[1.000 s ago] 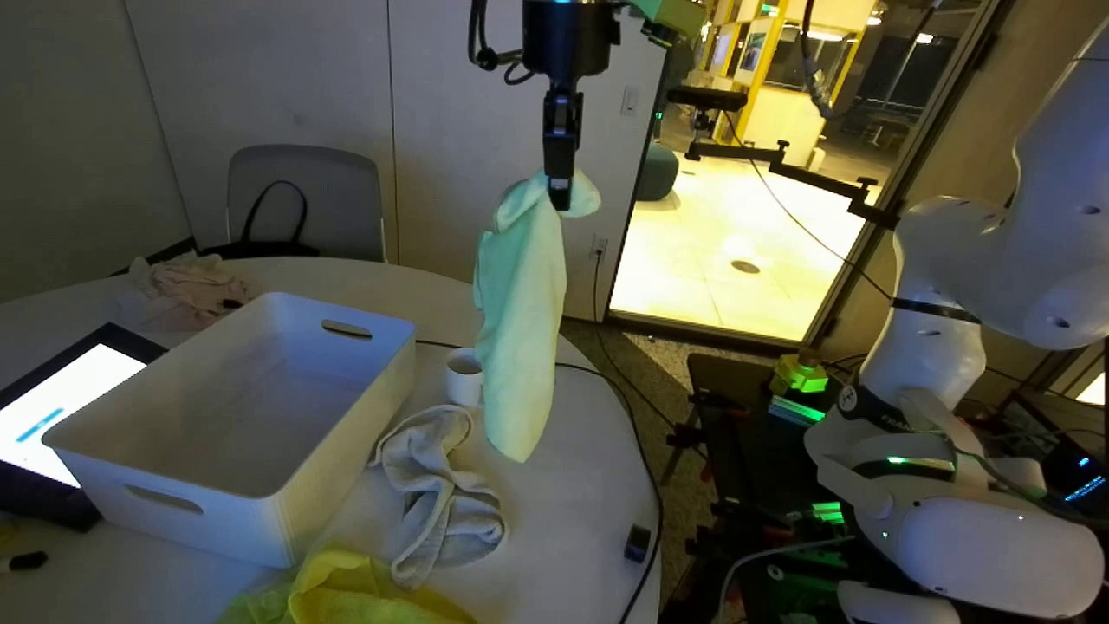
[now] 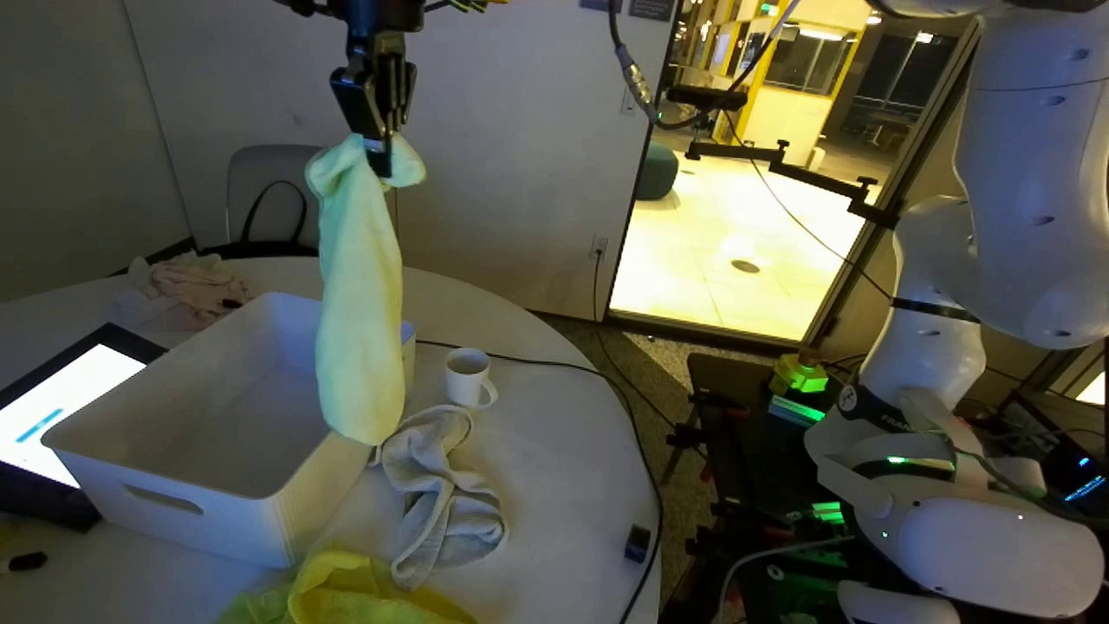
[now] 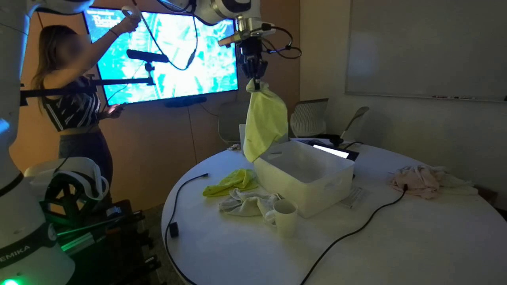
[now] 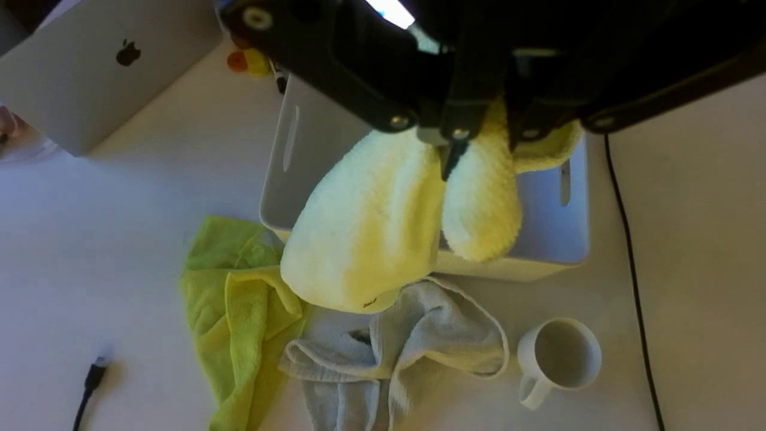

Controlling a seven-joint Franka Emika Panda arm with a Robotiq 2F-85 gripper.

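A pale yellow cloth (image 2: 359, 302) hangs down from my gripper (image 2: 376, 156), which is shut on its bunched top. In exterior view 2 the cloth (image 3: 266, 121) dangles in front of the white bin (image 3: 309, 190), its lower end near the rim's corner. The wrist view shows the fingers pinching the cloth (image 4: 366, 222) above the edge of the bin (image 4: 269, 194); the visible part of the bin's inside looks empty. On the table beside the bin lie a grey cloth (image 4: 431, 330) and a brighter yellow cloth (image 4: 244, 309), both crumpled.
A white mug (image 4: 567, 352) stands near the grey cloth. A laptop (image 4: 108, 64) sits by the bin, and a pinkish cloth (image 3: 418, 180) lies farther off. Black cables (image 3: 351, 232) cross the table. A person (image 3: 76, 85) stands behind, away from the table.
The gripper has carried the pale yellow cloth leftward in exterior view 1, from over the mug area to the bin's near side edge. The bin, mug and other cloths have stayed put.
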